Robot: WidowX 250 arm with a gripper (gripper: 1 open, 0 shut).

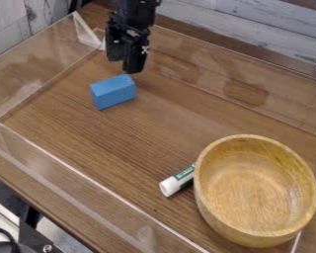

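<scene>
My gripper point(127, 55) is at the top centre of the camera view, dark, with its fingers pointing down, open. It hangs just behind and above a blue block point(114, 91), apart from it in the picture. Whether anything small lies between the fingers is too dark to tell.
A large yellow bowl point(256, 188) fills the lower right of the wooden table. A white cylinder with a green band point(178, 180) lies left of the bowl. The middle and right back of the table are clear. A clear rim runs along the left side.
</scene>
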